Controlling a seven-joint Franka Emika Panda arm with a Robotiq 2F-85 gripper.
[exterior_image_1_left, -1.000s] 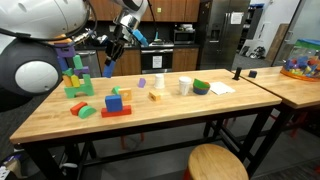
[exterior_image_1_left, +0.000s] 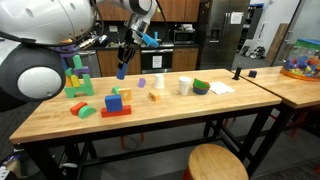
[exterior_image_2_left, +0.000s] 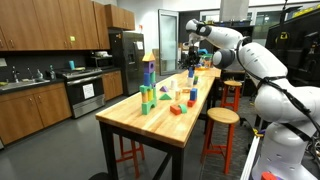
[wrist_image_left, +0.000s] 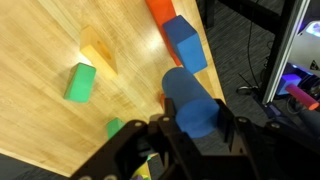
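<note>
A long blue block (wrist_image_left: 186, 88), rounded in outline, is gripped by my gripper (exterior_image_1_left: 123, 63), which is shut on its upper end. In exterior view 1 the held block (exterior_image_1_left: 121, 72) hangs upright above the wooden table, clear of everything beneath it. Looking down from the wrist, a blue cube (wrist_image_left: 183, 42) on a red block (wrist_image_left: 160, 12) lies just beyond the held block. That same blue cube (exterior_image_1_left: 113, 104) stands on the red block near the table's front edge in exterior view 1.
Left of the gripper rises a stacked tower of green and other coloured blocks (exterior_image_1_left: 77, 80). A yellow block (wrist_image_left: 97, 47) and a green block (wrist_image_left: 80, 83) lie loose on the tabletop. White cups (exterior_image_1_left: 185, 85) and a green bowl (exterior_image_1_left: 201, 87) stand farther right. The table's right front is bare.
My gripper has moved right, away from the tower, and slightly lower, carrying the long blue block. The blocks on the table have stayed put.
</note>
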